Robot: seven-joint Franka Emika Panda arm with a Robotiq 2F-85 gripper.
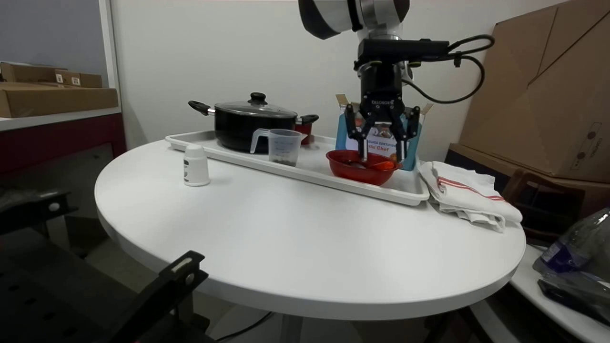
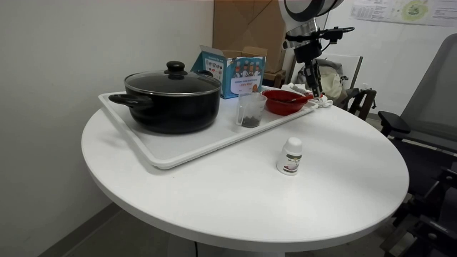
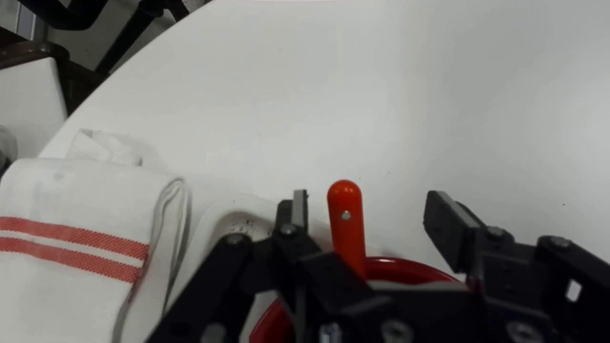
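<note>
A red bowl [image 1: 357,173] sits at the right end of the white tray [image 1: 320,179]. From it the handle of a red utensil [image 3: 347,226] sticks out over the rim; the utensil's other end is hidden in the wrist view. My gripper [image 1: 381,155] points down at the bowl, its fingers part open. In the wrist view the handle shows between the two fingers, nearer the left fingertip [image 3: 299,212] and apart from the right one. Nothing is gripped.
On the tray stand a black lidded pot [image 2: 173,102], a clear measuring cup [image 2: 251,112] and a blue box [image 2: 242,75] behind the bowl. A striped white towel [image 1: 472,191] lies right of the tray. A white bottle [image 1: 196,166] stands at the left; the table's front is clear.
</note>
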